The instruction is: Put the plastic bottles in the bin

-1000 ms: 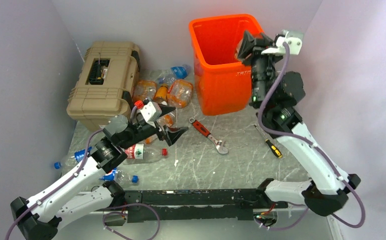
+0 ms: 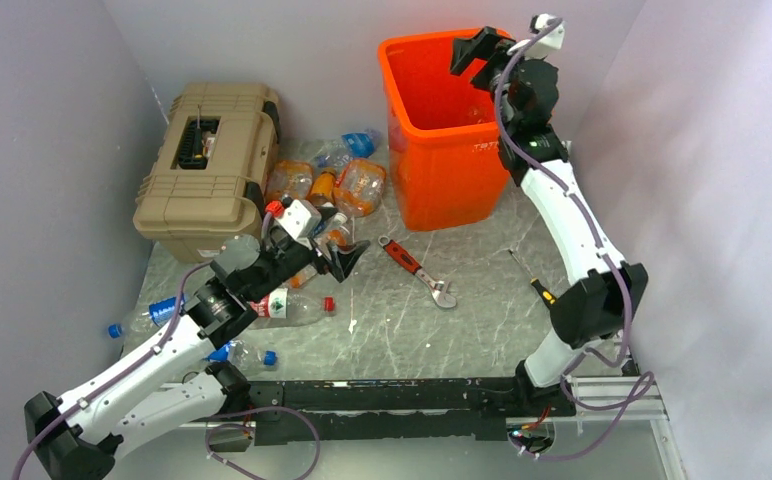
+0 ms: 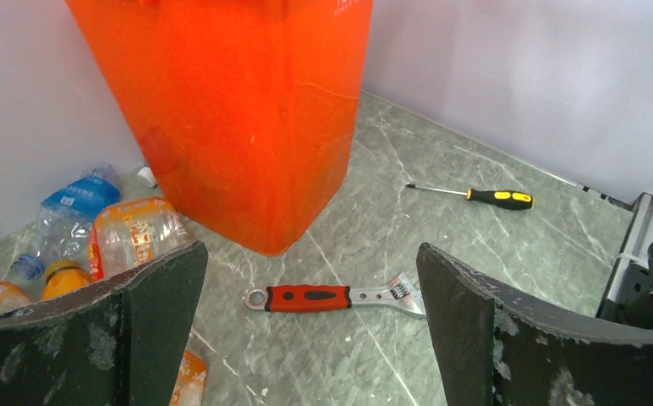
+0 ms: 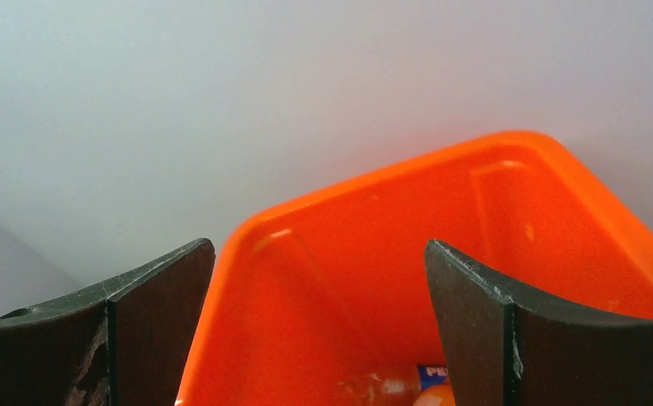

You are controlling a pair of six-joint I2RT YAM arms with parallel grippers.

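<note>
My right gripper [image 2: 474,55] hangs open over the orange bin [image 2: 442,170]. In the right wrist view, bottles [image 4: 388,385] lie low inside the bin. My left gripper [image 2: 337,240] stands open over the floor in front of a cluster of plastic bottles [image 2: 360,185] left of the bin. An orange-drink bottle [image 3: 137,235] and a blue-label bottle [image 3: 78,211] show in the left wrist view. More bottles [image 2: 294,308] lie beneath and around the left arm, partly hidden by it.
A tan case [image 2: 187,200] stands at the back left. A red-handled wrench [image 2: 402,256] lies before the bin, a screwdriver [image 2: 544,292] to the right. Walls close in at the back and sides; the floor's front middle is fairly clear.
My right arm has moved up and back over the bin; the bottle seen at its fingers is gone from them, and they are open. The left arm has barely moved.
</note>
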